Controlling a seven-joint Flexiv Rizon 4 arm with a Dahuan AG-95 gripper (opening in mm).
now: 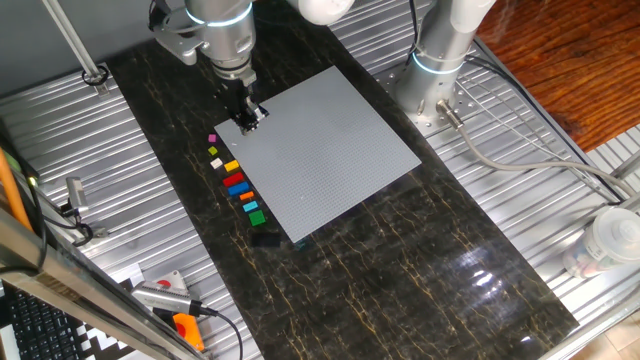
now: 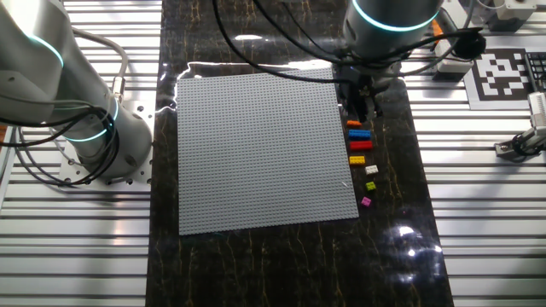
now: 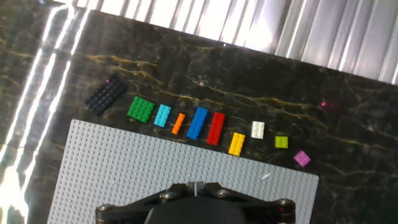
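Note:
A large grey studded baseplate (image 1: 325, 150) lies on the dark marbled board. Along one edge, several loose bricks form a row in the wrist view: black (image 3: 106, 94), green (image 3: 141, 109), light blue (image 3: 162, 116), orange (image 3: 178, 123), blue (image 3: 198, 123), red (image 3: 216, 128), yellow (image 3: 236, 144), white (image 3: 257, 129), lime (image 3: 282, 142) and pink (image 3: 302, 158). My gripper (image 1: 252, 127) hangs above the baseplate's edge near the middle of the row. In the wrist view the gripper looks shut, its fingertips together and no brick visible between them.
The robot's base (image 1: 425, 90) stands beyond the baseplate's opposite side. A clear tub (image 1: 605, 243) is at the far right. Loose cables (image 2: 281, 72) cross above the board in exterior view 2. Much of the dark board (image 1: 420, 260) is bare.

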